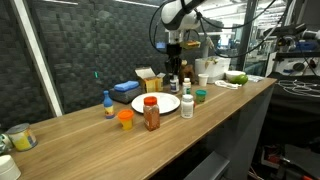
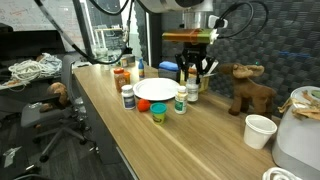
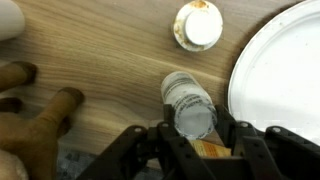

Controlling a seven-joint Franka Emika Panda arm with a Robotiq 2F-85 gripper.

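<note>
A bottle with a white cap stands between my fingers in the wrist view, its pale body showing beyond the cap. My gripper is shut on it from above. In exterior view 2 the same bottle is upright beside the white plate, beneath my gripper. Exterior view 1 shows my gripper over the far side of the plate. Whether the bottle's base touches the table cannot be told.
Close by stands another white-capped bottle. A brown moose figure and a white cup are nearby. The plate is empty; a red round item lies beside it. Several jars stand around the plate; the wooden table's near part is clear.
</note>
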